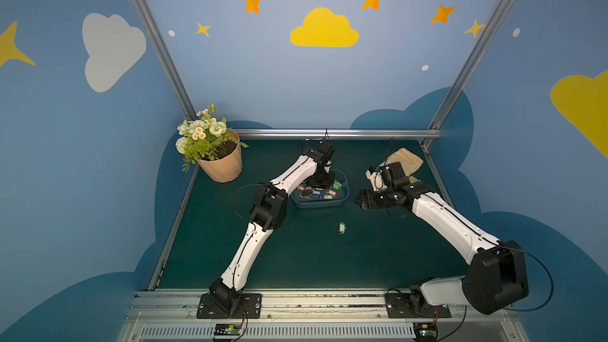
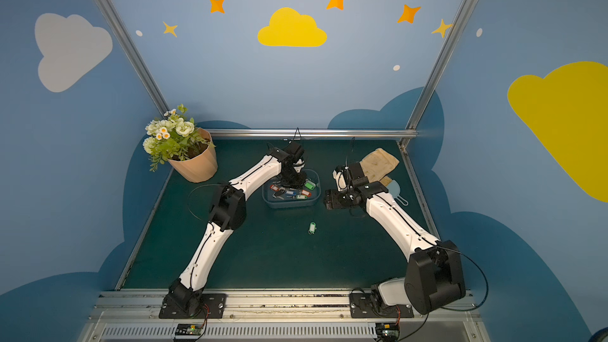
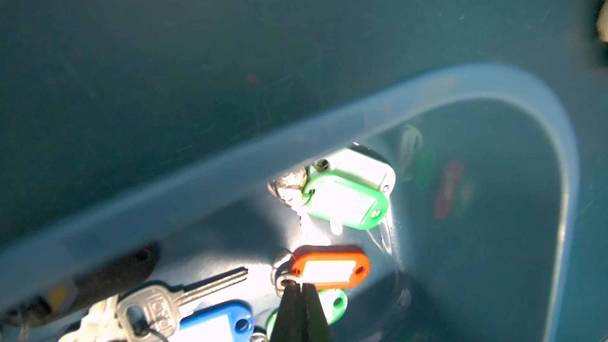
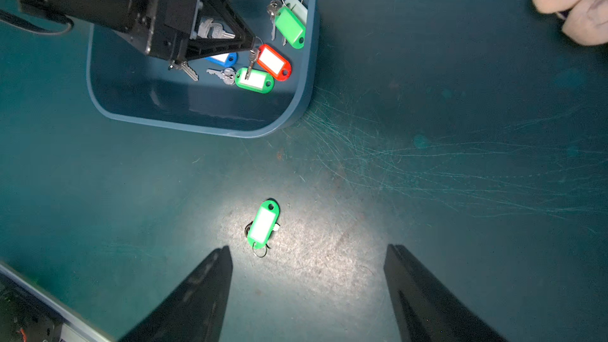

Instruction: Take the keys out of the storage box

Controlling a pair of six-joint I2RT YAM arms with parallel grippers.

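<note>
The blue storage box point(image 4: 209, 128) holds several key sets with coloured tags. Among them are an orange-red tag point(image 3: 330, 269), a green tag point(image 3: 347, 204) by the wall, a blue tag point(image 3: 218, 324) and a silver key point(image 3: 150, 309). My left gripper reaches into the box, its fingertips together right beside the orange-red tag's ring; nothing shows between them. Outside the box, a green-tagged key set point(image 4: 263, 223) lies on the mat. My right gripper is open above the mat, right of the box, with nothing between its fingers.
A beige glove point(image 2: 380, 164) and a light-blue pan-like item point(image 2: 395, 191) lie behind the right arm. At the back left stands a flower pot point(image 1: 221, 166). The front of the green mat point(image 1: 304, 256) is mostly clear.
</note>
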